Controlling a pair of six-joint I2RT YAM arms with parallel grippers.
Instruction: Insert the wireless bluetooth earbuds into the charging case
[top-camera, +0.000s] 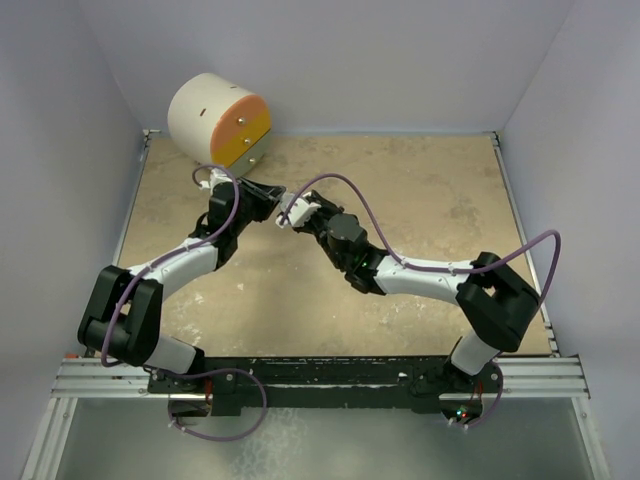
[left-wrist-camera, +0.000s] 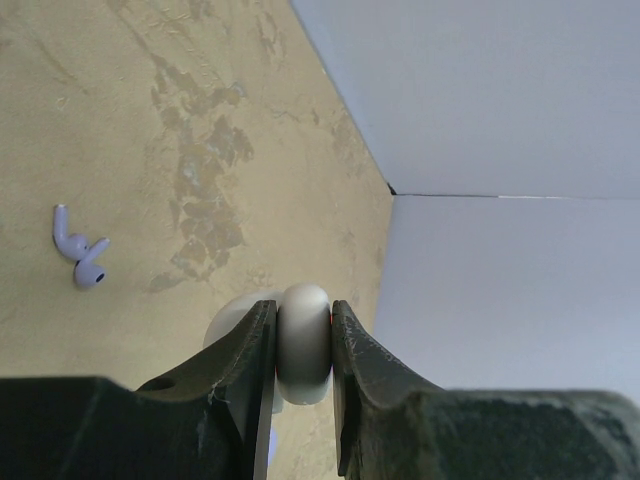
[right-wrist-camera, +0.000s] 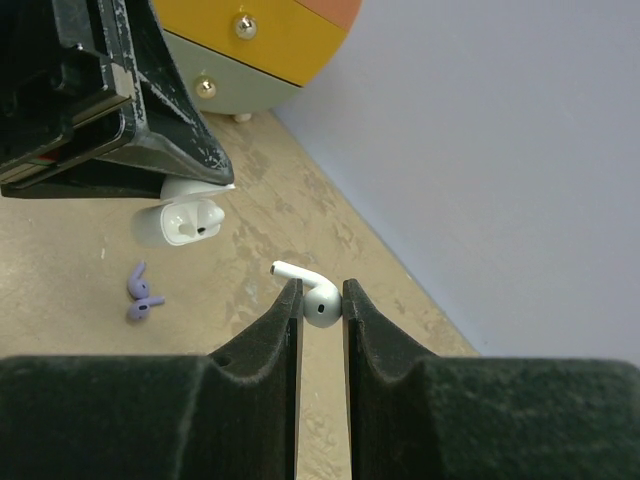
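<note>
My left gripper (top-camera: 270, 198) is shut on the white charging case, whose open top with its slots shows in the right wrist view (right-wrist-camera: 185, 222). My right gripper is shut on a white earbud (right-wrist-camera: 298, 275), stem pointing left toward the case, a short gap apart in that view. In the top view the two grippers almost meet above the board. Two lilac earbuds lie on the board below, also visible in the right wrist view (right-wrist-camera: 139, 287).
A cylindrical white cabinet with coloured drawers (top-camera: 220, 120) stands at the back left. The beige board (top-camera: 430, 190) is clear at the right and front. Pale walls surround it.
</note>
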